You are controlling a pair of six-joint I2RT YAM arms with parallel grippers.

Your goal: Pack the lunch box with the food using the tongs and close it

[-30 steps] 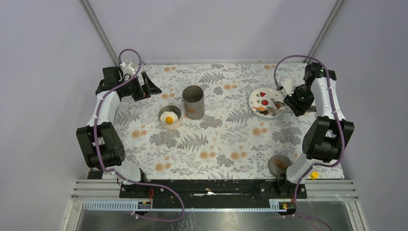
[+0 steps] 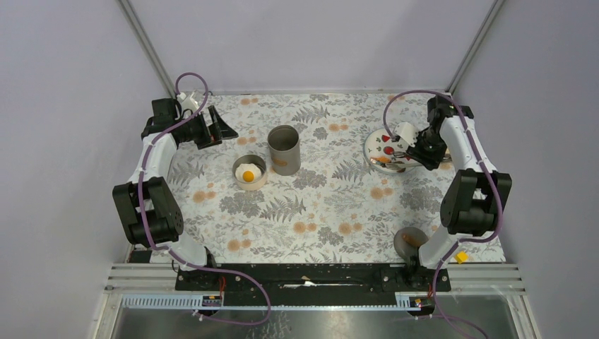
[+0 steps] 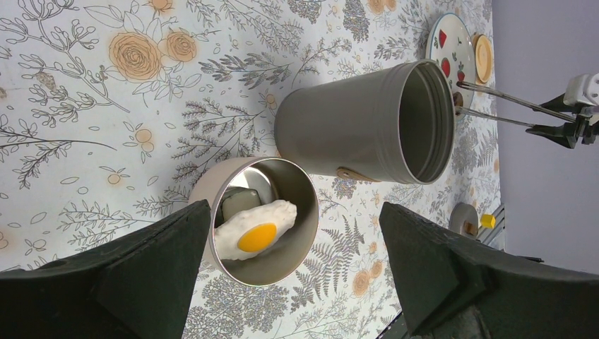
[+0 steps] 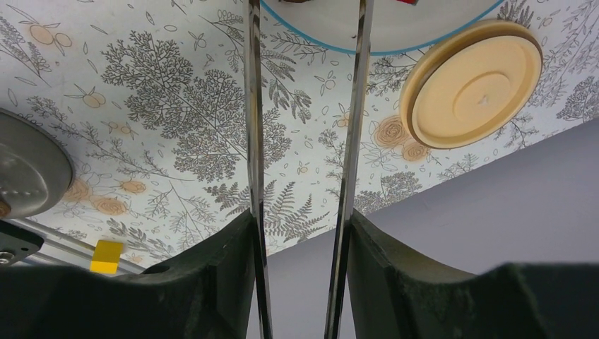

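A small round food container [image 3: 200, 185] holds a fried egg [image 3: 256, 238] and a greyish piece beside it. Next to it stands the tall grey lunch box body [image 2: 285, 150], its top uncovered. My left gripper [image 2: 222, 128] is open, up and left of both. On the right lies a white plate [image 2: 373, 141] with red prints and a blue rim; an orange-brown food piece [image 2: 381, 161] sits at its left part. Over this plate my right gripper [image 2: 393, 159] reaches in from the right, holding metal tongs, their long thin arms [image 4: 351, 148] apart. Their tips are cut off in the right wrist view.
A cream lid [image 4: 475, 88] lies beside the plate, near the right wall. A round grey lid [image 2: 405, 243] and a yellow block [image 2: 461, 257] are at the front right. The middle of the patterned table is clear.
My right arm has moved left and slightly forward, bringing its fingers farther over the plate towards the orange-brown piece. The left arm stays still, and the containers have not moved.
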